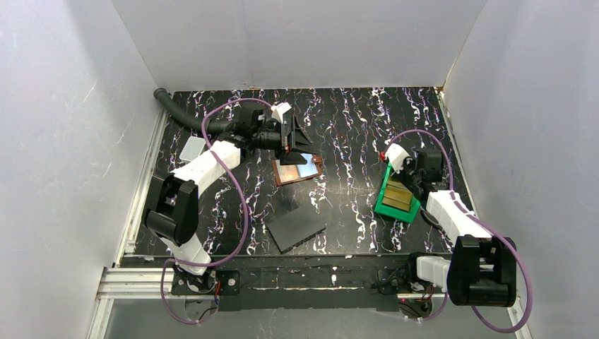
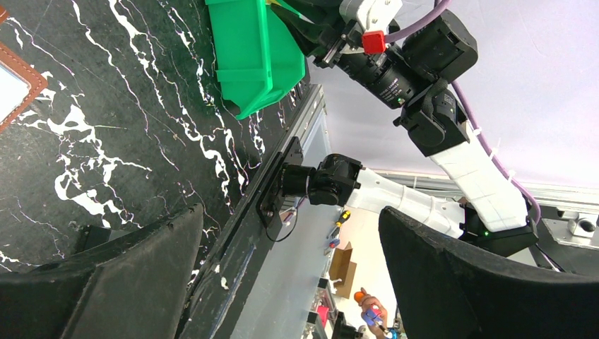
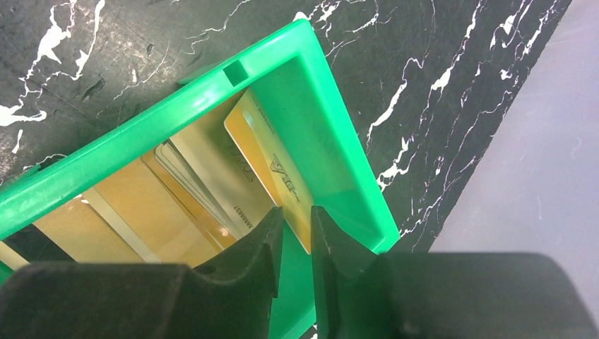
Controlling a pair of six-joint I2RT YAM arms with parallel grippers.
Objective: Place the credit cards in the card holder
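Note:
The brown card holder (image 1: 288, 174) lies on the table, with pale cards showing in it; its stitched edge (image 2: 27, 79) enters the left wrist view. Above it hangs my left gripper (image 1: 309, 152), its fingers wide apart and nothing between them. Several gold cards (image 3: 212, 159) lean inside the green box (image 3: 152, 126). At the end of that row, my right gripper has closed on the lower end of a tilted gold card (image 3: 272, 159), whose upper part rests near the box's side wall. The card is still inside the box.
A dark grey slab (image 1: 297, 228) lies at the front of the table. At the left stand a white box (image 1: 192, 148) and a black hose (image 1: 176, 111). The table between holder and green box is clear. The right wall is close to the box.

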